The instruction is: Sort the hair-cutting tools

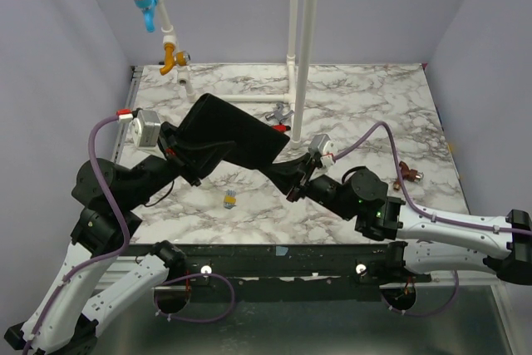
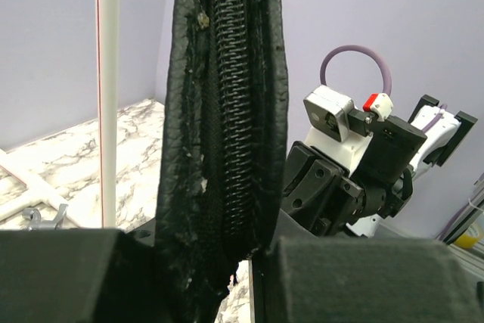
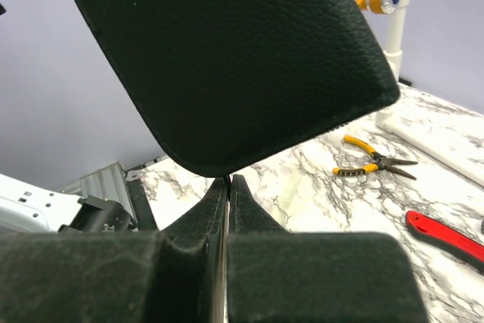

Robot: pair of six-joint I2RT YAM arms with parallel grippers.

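Observation:
A black zippered case (image 1: 233, 130) is held up above the marble counter, tilted, by my left gripper (image 1: 195, 164), which is shut on it; its zipper edge (image 2: 223, 111) fills the middle of the left wrist view. My right gripper is shut at the case's lower right corner, its fingertips just under that corner. Whether it grips a zipper tab or anything thin there, I cannot tell.
Pliers (image 3: 370, 163) and a red-handled tool (image 3: 439, 236) lie on the counter (image 1: 366, 106). White pipes (image 1: 303, 39) with blue and orange valves stand behind. A brown fitting (image 1: 407, 174) lies at the right. The front middle counter is mostly clear.

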